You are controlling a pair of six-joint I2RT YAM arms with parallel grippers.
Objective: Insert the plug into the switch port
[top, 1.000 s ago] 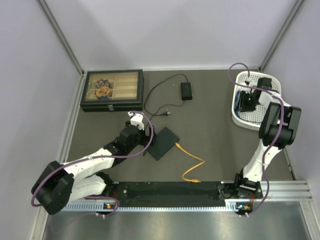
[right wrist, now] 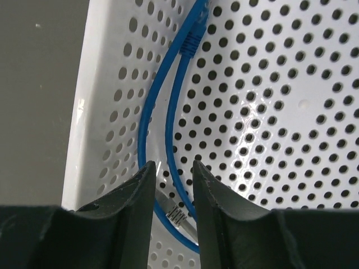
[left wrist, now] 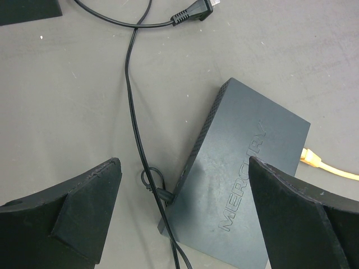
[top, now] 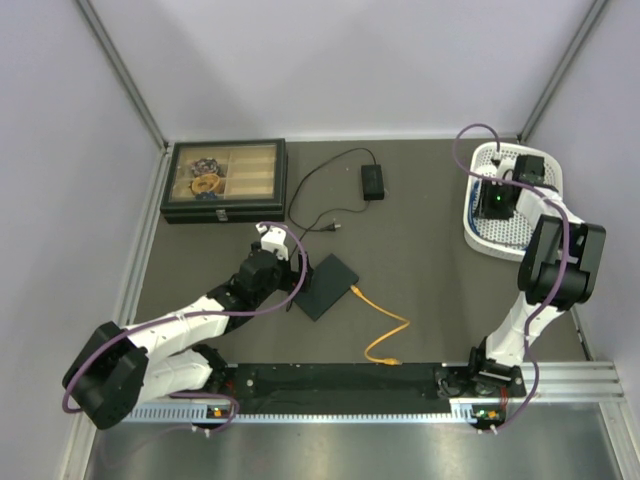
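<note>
My left gripper stands open over the dark MERCURY switch point(left wrist: 235, 145), which has a yellow cable point(left wrist: 336, 171) plugged at one side and black cords across its near corner. My right gripper is inside the white perforated basket point(right wrist: 269, 112), fingers somewhat apart above blue cables point(right wrist: 174, 112) with plugs. The lower plug point(right wrist: 179, 218) is partly hidden behind the fingers. I cannot tell whether anything lies between them.
A black power adapter point(top: 372, 181) with its cord lies at the back middle. A compartmented box point(top: 223, 181) stands at the back left. The centre-right table is clear.
The right arm has shifted slightly within the basket. The left arm and the items on the table have not visibly moved.
</note>
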